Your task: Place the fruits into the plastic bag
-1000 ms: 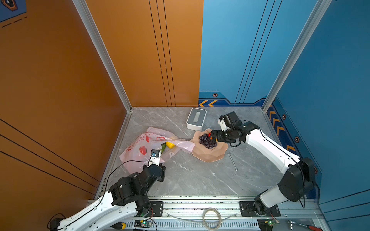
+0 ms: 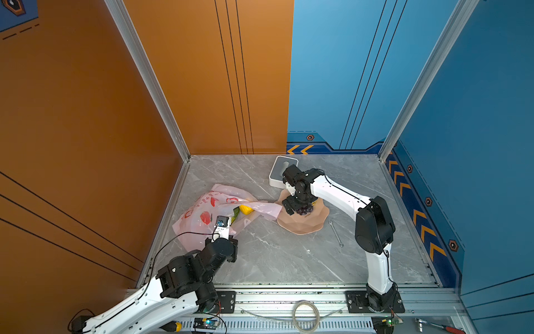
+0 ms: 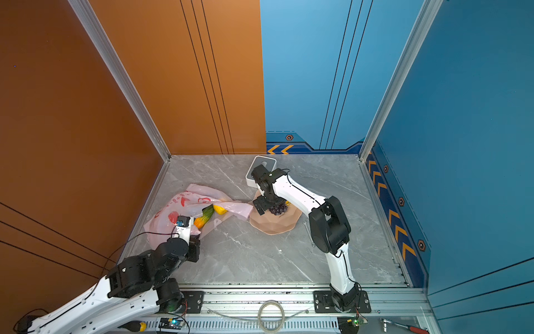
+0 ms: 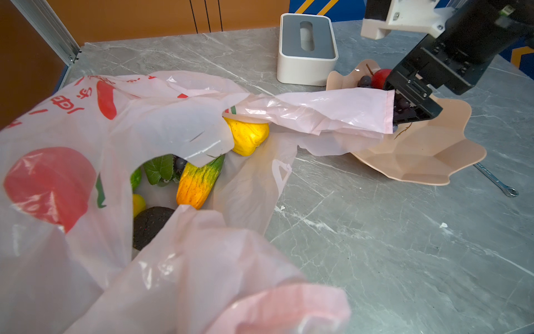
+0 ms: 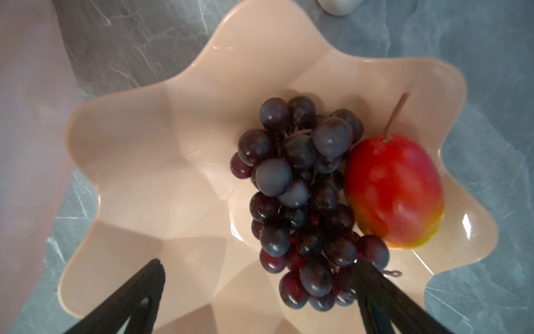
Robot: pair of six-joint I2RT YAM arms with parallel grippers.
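The pink-white plastic bag (image 4: 289, 114) lies spread at left with its mouth propped up, several fruits inside, including a yellow one (image 4: 248, 135) and an orange-green one (image 4: 197, 183). My left gripper (image 2: 232, 250) is at the bag's near side, shut; bag film bunches over its fingers in the left wrist view, hiding whether any is pinched. Dark grapes (image 5: 303, 206) and a red mango-like fruit (image 5: 395, 192) rest in the beige scalloped bowl (image 5: 133, 139). Over that bowl, my right gripper stands open, fingers apart, grapes near its right finger, nothing gripped.
Behind the bowl stands a white box with a grey top (image 4: 307, 53). A wrench (image 2: 336, 233) lies right of the bowl. One strip of the bag reaches over to the bowl's left rim. The front middle of the table is clear.
My right gripper has swung leftward from the bowl's right side to over the bowl, now partly covering the grapes. The left arm and the bag look nearly unchanged.
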